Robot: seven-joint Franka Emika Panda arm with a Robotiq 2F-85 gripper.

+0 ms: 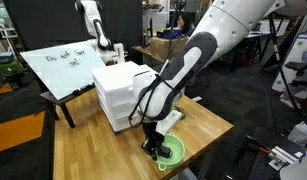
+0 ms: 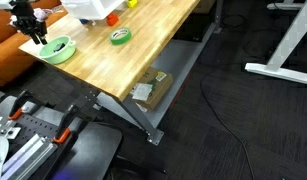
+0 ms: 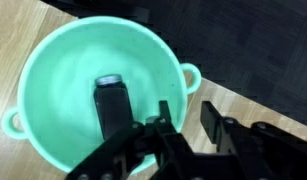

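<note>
A pale green bowl with two small side handles stands on the wooden table. Inside it lies a black block-like object with a greyish end. My gripper is over the bowl's edge in the wrist view, its fingertips part-way apart. Part of the bowl's rim shows in the gap; whether the fingers touch it is unclear. The black object lies to one side of the fingers. Exterior view 1 shows the bowl below and to the right of the gripper, near the table's edge.
White boxes stand behind the arm on the table. A roll of green tape lies farther along the tabletop. Past the table's edge the floor is dark, with a cardboard box on a lower shelf. Bare wood lies left of the bowl.
</note>
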